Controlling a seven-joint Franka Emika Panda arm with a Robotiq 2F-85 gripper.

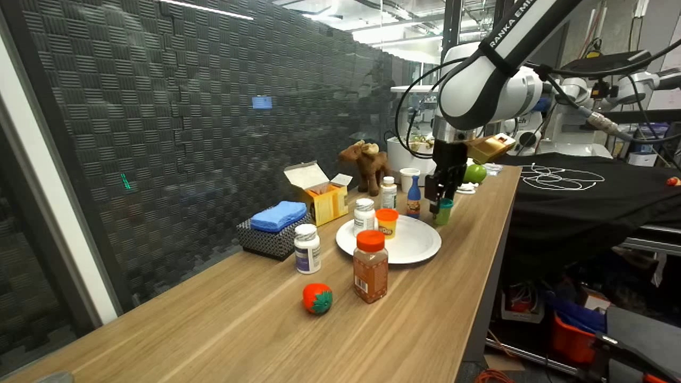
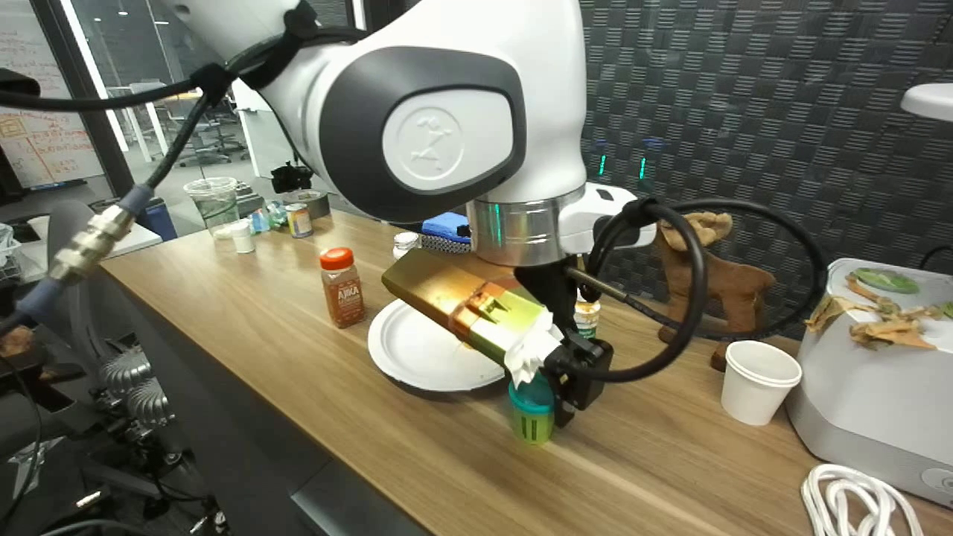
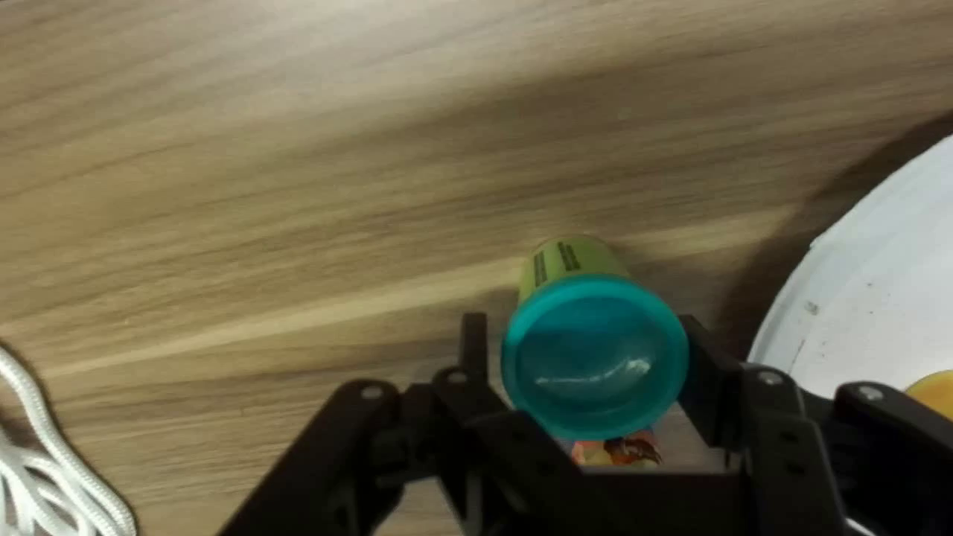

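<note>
A small tub with a teal lid [image 3: 594,356] and green body [image 3: 572,260] stands upright on the table just off the plate's edge. In the wrist view my gripper is around its lid, one finger on either side. A narrow gap shows between the left finger and the lid; on the right the finger lies close against the rim, and contact is hard to tell. The fingers are part open. In exterior view 2 the tub [image 2: 533,420] is partly behind the gripper's black fingers.
A white plate [image 1: 418,246] carries an orange-lidded tub [image 1: 387,223] and a white bottle [image 1: 364,216]. Close by stands a blue bottle [image 1: 413,199]. White cord [image 2: 858,505] and a paper cup [image 2: 757,384] lie beyond. Bare table lies along the front edge.
</note>
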